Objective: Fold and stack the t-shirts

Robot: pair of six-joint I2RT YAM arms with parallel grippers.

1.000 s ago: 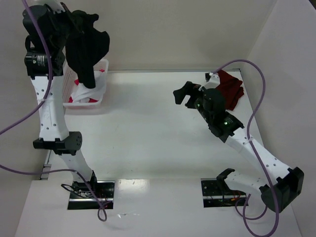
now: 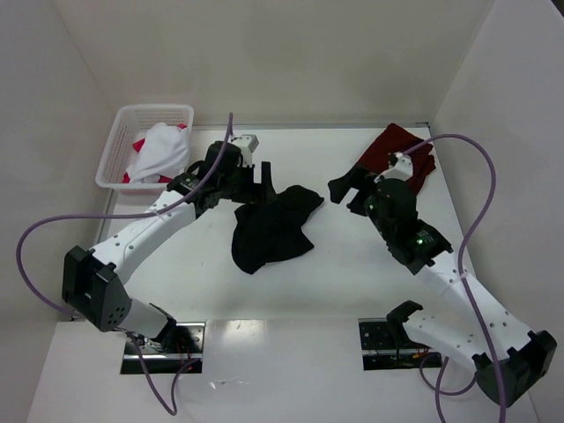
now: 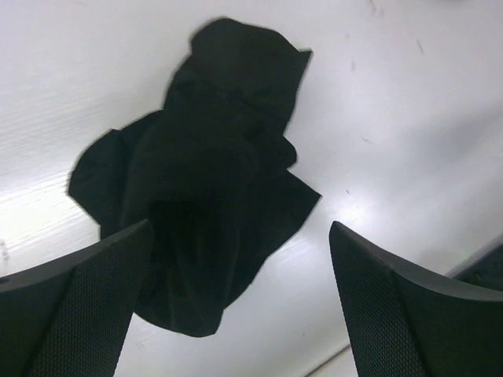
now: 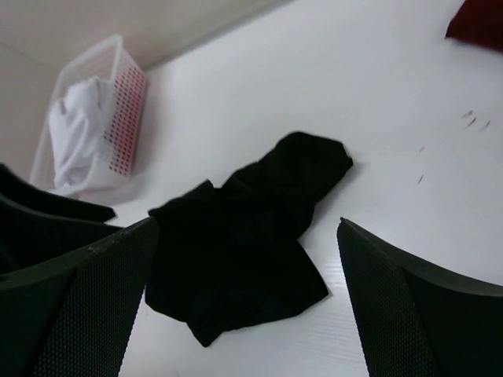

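A black t-shirt (image 2: 275, 231) lies crumpled in the middle of the white table. In the left wrist view the whole shirt (image 3: 204, 173) shows flat on the table, apart from the fingers. My left gripper (image 2: 267, 182) is above its upper left part, open and empty. Off to the shirt's right, my right gripper (image 2: 339, 189) hangs open over bare table, holding nothing. The right wrist view has the shirt (image 4: 244, 243) between and beyond its spread fingers. A dark red cloth (image 2: 397, 154), folded, rests at the table's back right corner.
A white basket (image 2: 113, 159) with white cloth (image 2: 160, 154) and some red cloth stands at the back left. Bare table lies in front of the black shirt and to its right. A wall rises behind the table.
The left arm has carried the black shirt from above the basket to the table's middle and let it go there. My right gripper has shifted slightly, staying open.
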